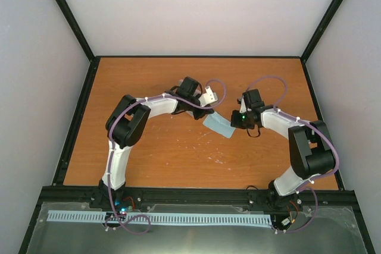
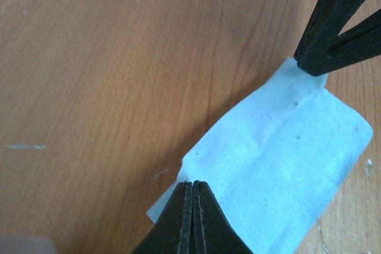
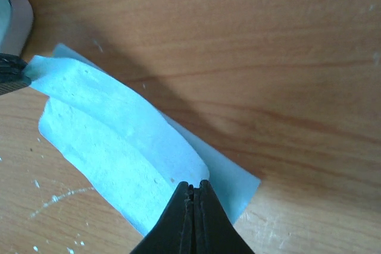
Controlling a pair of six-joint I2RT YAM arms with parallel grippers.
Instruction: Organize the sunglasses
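Observation:
A light blue cloth (image 1: 218, 124) lies on the table between my grippers, folded with raised edges. My left gripper is shut, its tips at the cloth's near edge in the left wrist view; whether any cloth is between them cannot be told. My right gripper is shut on the cloth at the opposite edge; its dark fingers also show at the upper right of the left wrist view. The sunglasses cannot be made out.
A pale grey and light blue object (image 3: 18, 25), perhaps a case, lies beside the cloth, mostly under the left arm in the top view. The wooden table (image 1: 149, 153) is otherwise clear, with white scuffs.

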